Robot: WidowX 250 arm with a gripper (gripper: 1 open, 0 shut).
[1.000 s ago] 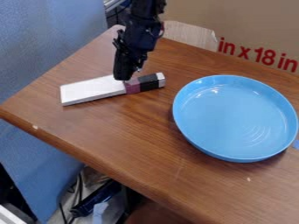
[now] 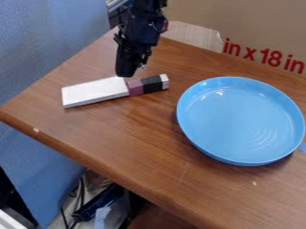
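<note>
A long bar (image 2: 95,91), white over most of its length with pink and dark bands at its right end, lies on the wooden table (image 2: 120,143). My black gripper (image 2: 127,68) hangs just above and behind the bar, near the middle of its length; whether its fingers are open or shut is unclear at this size. A blue round plate (image 2: 239,122) rests on the table to the right of the bar.
A cardboard box (image 2: 246,36) with red lettering stands behind the table. The table's left edge borders a blue surface (image 2: 36,72). The front middle of the table is clear.
My gripper has risen slightly and shifted a little left since a second ago. The bar and plate have not moved.
</note>
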